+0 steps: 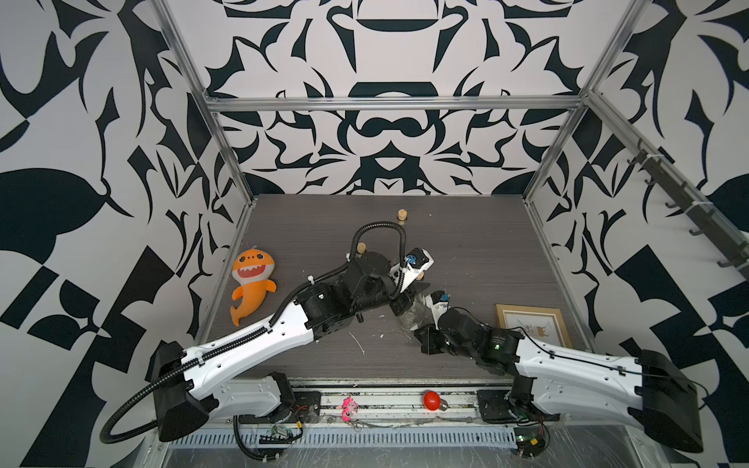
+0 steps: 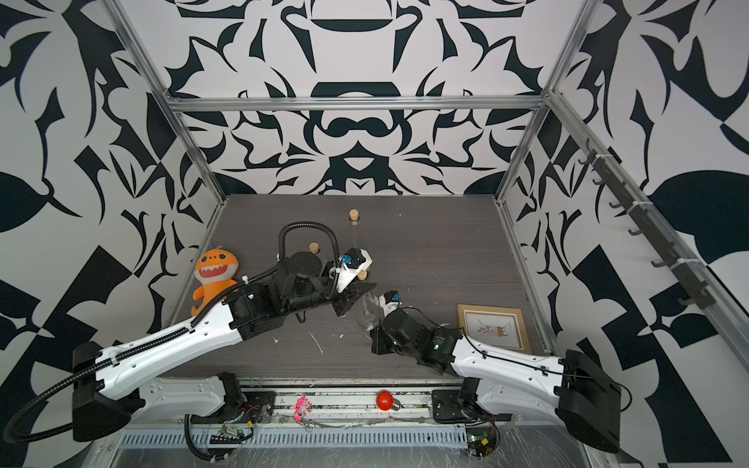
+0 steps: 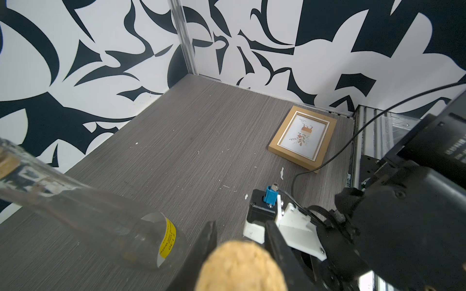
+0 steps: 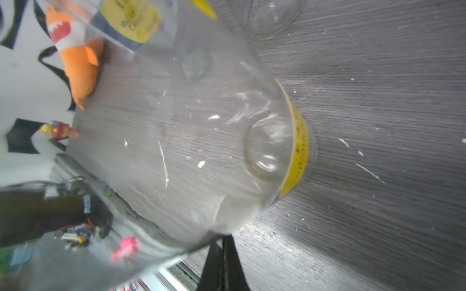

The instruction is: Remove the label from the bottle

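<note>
A clear bottle (image 1: 412, 316) with a yellow label (image 4: 297, 150) is held off the table at the centre, between the two grippers. My left gripper (image 2: 355, 284) is shut on it near the cork (image 3: 240, 271), which fills the bottom of the left wrist view. My right gripper is shut beside the bottle's lower body, with nothing visible between its fingers; the bottle hides part of it in the right wrist view.
Other corked bottles stand behind, with corks (image 1: 402, 214) showing. An orange shark toy (image 1: 251, 288) lies at the left, a framed picture (image 1: 530, 326) at the right. The back right of the table (image 1: 476, 241) is clear.
</note>
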